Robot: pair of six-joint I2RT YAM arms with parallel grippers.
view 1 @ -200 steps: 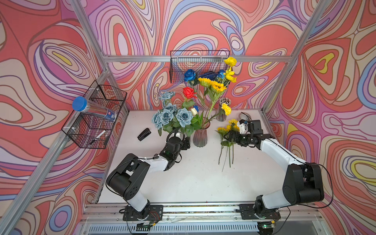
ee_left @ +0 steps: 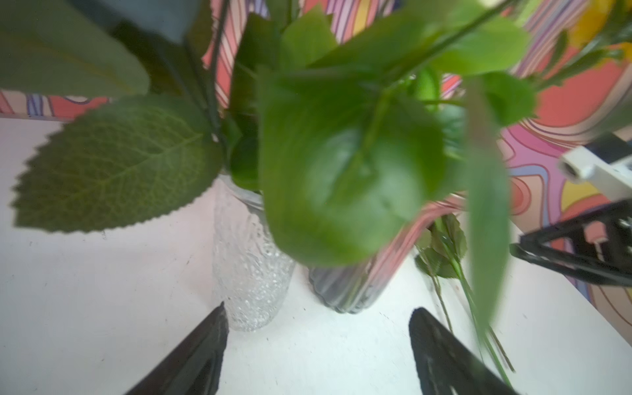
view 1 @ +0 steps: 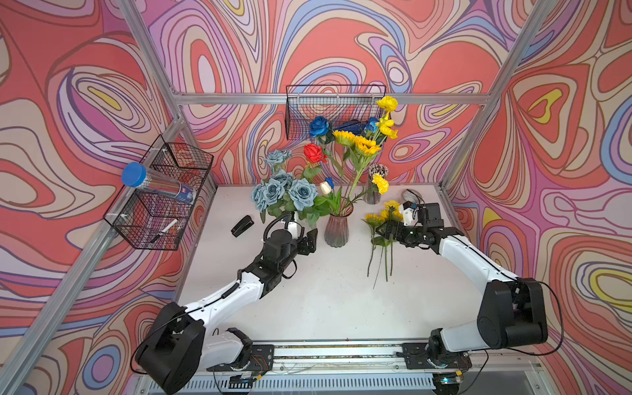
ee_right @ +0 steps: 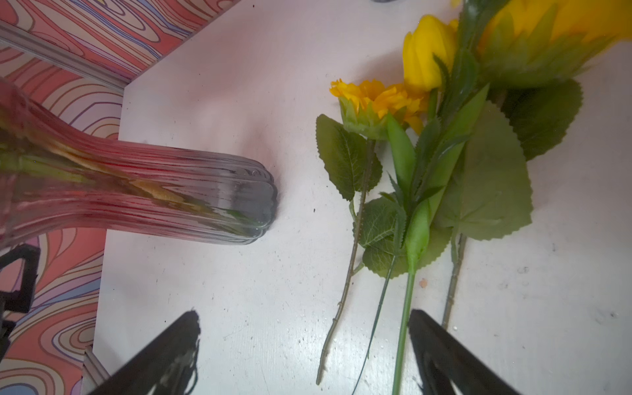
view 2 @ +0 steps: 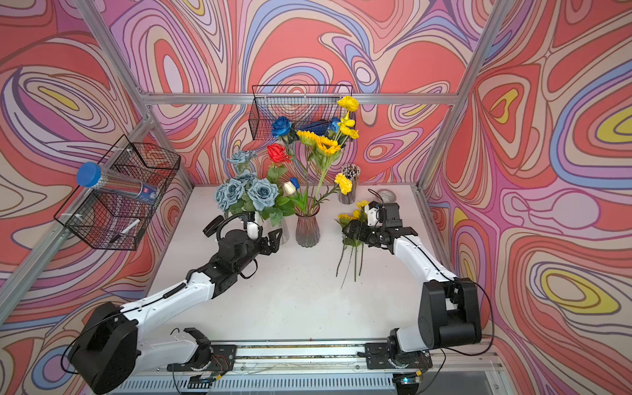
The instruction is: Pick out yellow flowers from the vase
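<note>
The ribbed vase [view 1: 336,230] stands mid-table with yellow sunflowers [view 1: 366,148] and other yellow blooms [view 1: 387,104] rising from it. Several picked yellow flowers [ee_right: 368,98] lie on the table to its right. A textured clear vase [ee_left: 250,276] holds light-blue roses [view 1: 302,192]. My left gripper is open before the clear vase, with nothing between its fingers and leaves above it. My right gripper is open over the lying flowers' stems, with nothing gripped.
A black stapler-like object [view 1: 242,225] lies at the left. A container of small items [view 2: 349,181] stands behind the vases. Wire baskets hang on the left and back frames. The front table is clear.
The left arm has swung back and out toward the front left, with its gripper still by the vases. The blue roses have shifted slightly left and up. The right arm barely moved.
</note>
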